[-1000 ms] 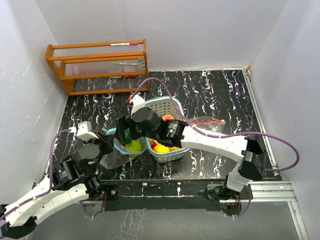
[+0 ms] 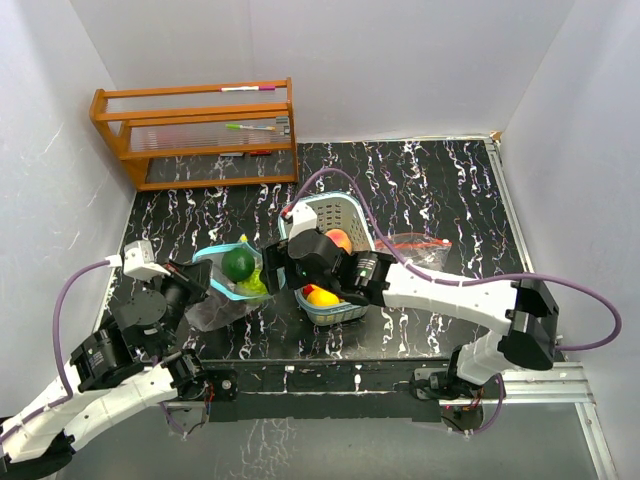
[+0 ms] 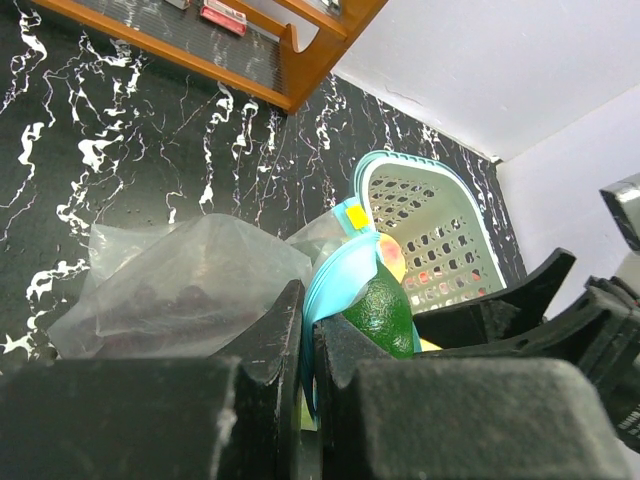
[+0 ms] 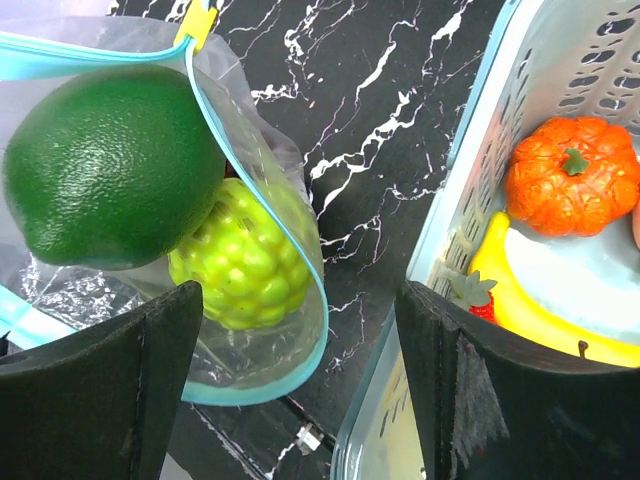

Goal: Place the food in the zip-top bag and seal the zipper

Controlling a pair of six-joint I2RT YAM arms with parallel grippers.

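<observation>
The clear zip bag (image 2: 217,311) with a blue zip rim stands mouth-open on the table, a dark green avocado (image 4: 112,165) and light green grapes (image 4: 243,262) inside it. Its yellow slider (image 4: 197,24) sits at one corner of the rim. My left gripper is shut on the bag's rim, which shows as a blue fold between the fingers. Over the gap between bag and basket, my right gripper is open, its fingers apart; the grapes' side of the bag rim lies between them.
A pale blue basket (image 2: 349,214) beside the bag holds a small pumpkin (image 4: 572,174), a banana (image 4: 535,315) and other food. Another clear bag with a red zip (image 2: 420,250) lies to its right. A wooden rack (image 2: 195,135) stands at the back left.
Both grippers have moved apart: the left one leftward with the bag's rim, the right one rightward. The avocado, mostly covered before, now shows.
</observation>
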